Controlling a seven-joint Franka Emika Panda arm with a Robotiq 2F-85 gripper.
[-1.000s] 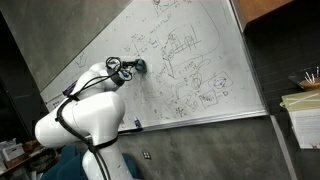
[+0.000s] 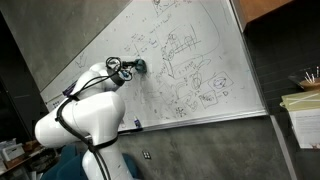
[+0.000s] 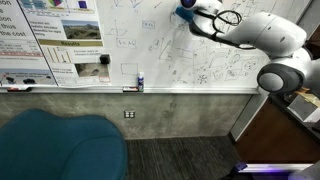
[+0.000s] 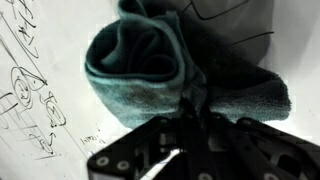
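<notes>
A bunched, dark teal cloth (image 4: 145, 75) fills the middle of the wrist view, with my gripper shut on its lower part. Folds of it hang out on both sides of the fingers. From the side, the cloth (image 2: 140, 66) is up against the whiteboard (image 2: 190, 60), or very close to it; whether it touches I cannot tell. In the second exterior view the cloth (image 3: 184, 14) shows as a small teal patch near the top edge, and the fingers there are too small to make out. Black marker drawings cover much of the board around it.
Posters (image 3: 75, 45) hang on the board's left part. A small bottle (image 3: 141, 80) and a black eraser (image 3: 130, 89) rest on the lower ledge. Below are a teal chair (image 3: 60, 145) and open floor. A counter with a tray (image 2: 302, 101) stands at the right.
</notes>
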